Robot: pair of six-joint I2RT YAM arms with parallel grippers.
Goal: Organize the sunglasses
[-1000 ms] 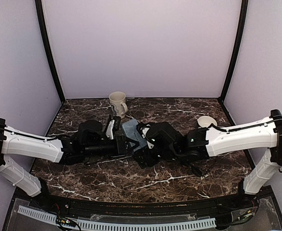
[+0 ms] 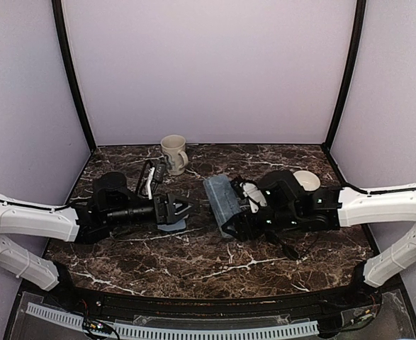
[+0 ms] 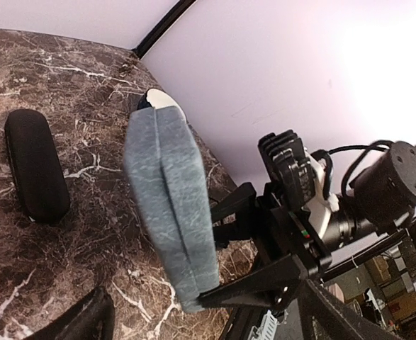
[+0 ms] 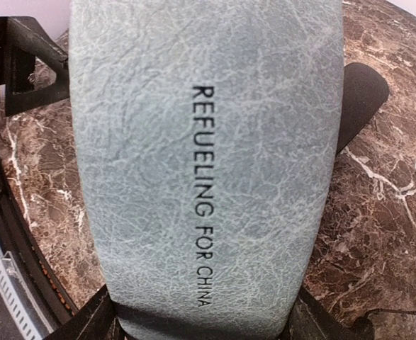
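A grey-blue leathery case (image 2: 220, 198), printed "REFUELING FOR CHINA" in the right wrist view (image 4: 204, 170), is held up by my right gripper (image 2: 239, 223), shut on its lower end. Just left of it my left gripper (image 2: 171, 209) stands open and empty, with the case in front of it in the left wrist view (image 3: 169, 198). A dark elongated case (image 3: 36, 163) lies on the table there. A small blue-grey item (image 2: 171, 227) lies under my left gripper. I cannot make out any sunglasses clearly.
A white mug (image 2: 173, 152) stands at the back middle, and a white round object (image 2: 307, 178) sits at the back right. The marble table (image 2: 179, 269) is clear at the front. Walls close the back and sides.
My right gripper has moved right with the grey-blue case, away from my left gripper, which has drawn back slightly to the left and now stands apart from it.
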